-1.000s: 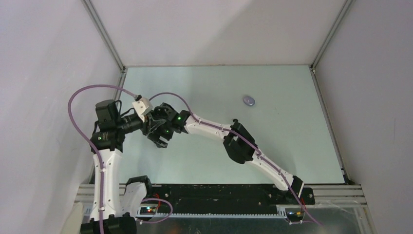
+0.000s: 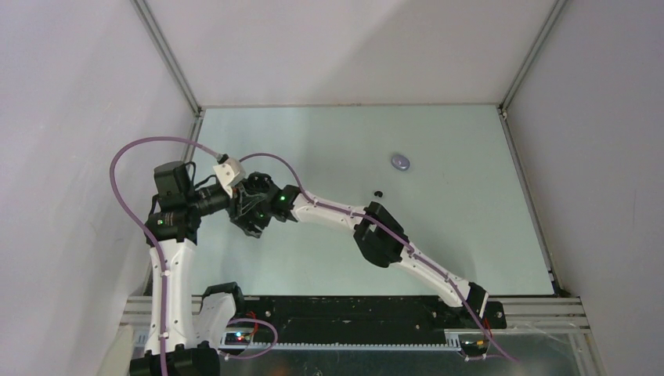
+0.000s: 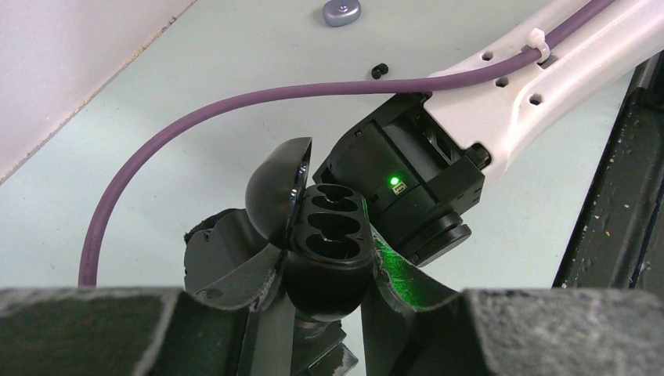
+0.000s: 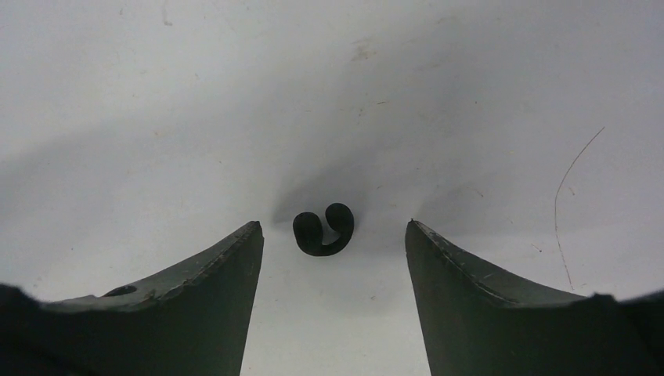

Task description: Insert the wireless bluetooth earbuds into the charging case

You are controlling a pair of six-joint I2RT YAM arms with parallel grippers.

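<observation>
My left gripper is shut on the black charging case (image 3: 327,286), whose lid (image 3: 272,188) stands open, showing the hollows on top. My right gripper hangs low with its fingers apart around a small black earbud piece (image 4: 334,239) on the table, not touching it. In the top view both grippers overlap at the left of the table, so their fingertips are hidden there. A small black piece lies just behind the right arm's elbow, also seen in the left wrist view.
A grey-purple oval object (image 2: 399,161) lies at the back right of the table (image 2: 470,219). The right arm reaches diagonally across the middle, just beside the left arm. The back and right of the table are mostly clear.
The right arm has shifted slightly toward the front, uncovering more of the small black pieces on the table. The left arm looks unchanged.
</observation>
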